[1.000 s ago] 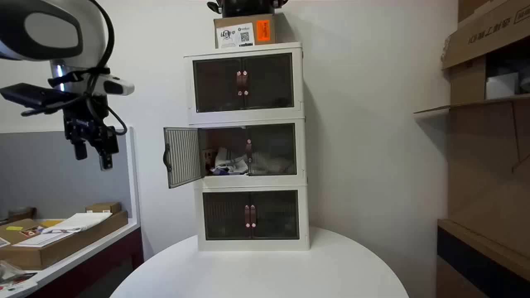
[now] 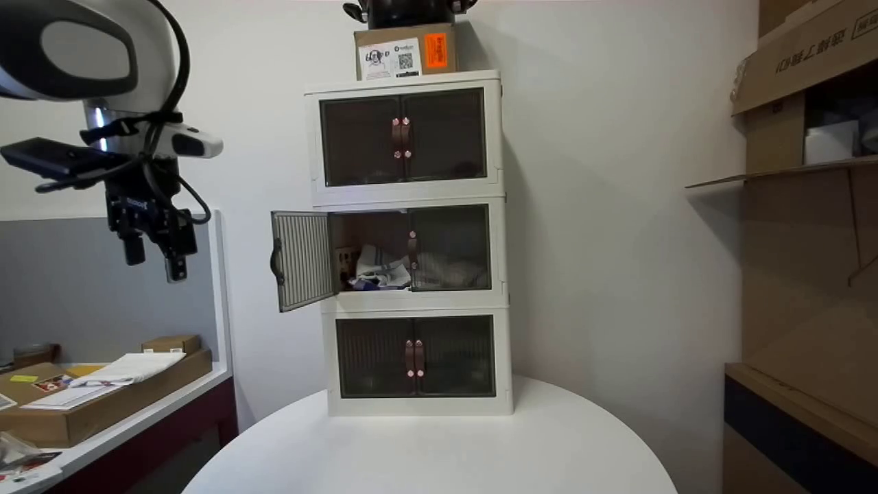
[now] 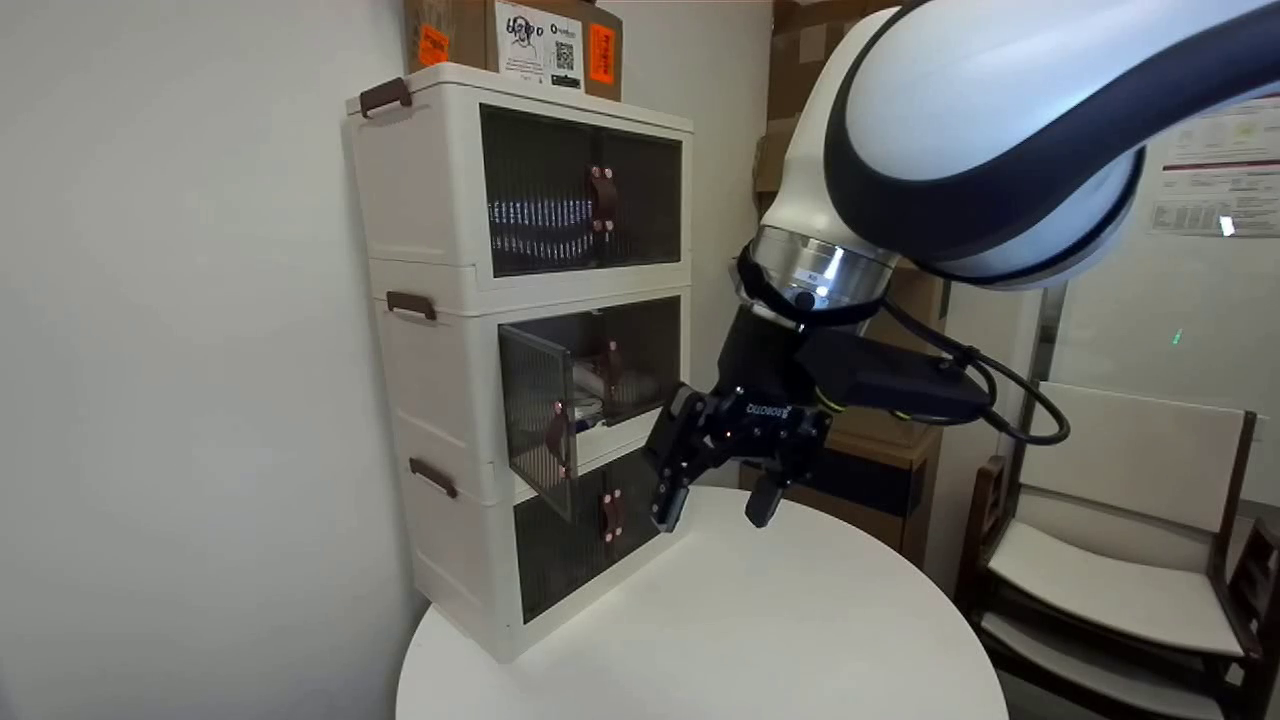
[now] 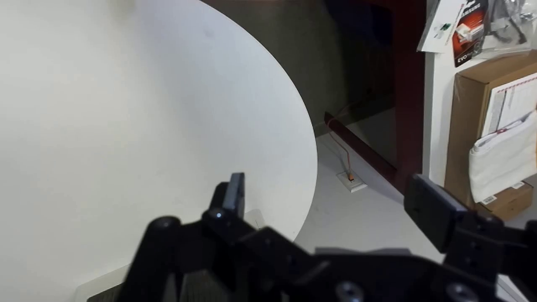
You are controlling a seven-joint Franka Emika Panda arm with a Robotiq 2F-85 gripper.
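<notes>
Three white cabinet units stand stacked on a round table, their dark doors facing front. The middle unit's left door [image 2: 305,259] hangs open to the left, while its right door [image 2: 450,248] is closed. White and blue cloth [image 2: 381,270] lies inside behind the opening. Both doors of the top unit [image 2: 403,136] and of the bottom unit [image 2: 416,357] are closed. My gripper [image 2: 155,262] hangs pointing down, left of the open door in exterior view 1 and clear of it. In the wrist view my gripper has its fingers wide apart, with nothing between them.
The round white table [image 3: 768,624] is bare in front of the cabinet. A cardboard box [image 2: 403,51] with a black pot [image 2: 409,12] sits on top of the stack. At the left is a side counter with a flat box [image 2: 90,420] and white cloth [image 2: 132,368]. Cardboard stands at the right.
</notes>
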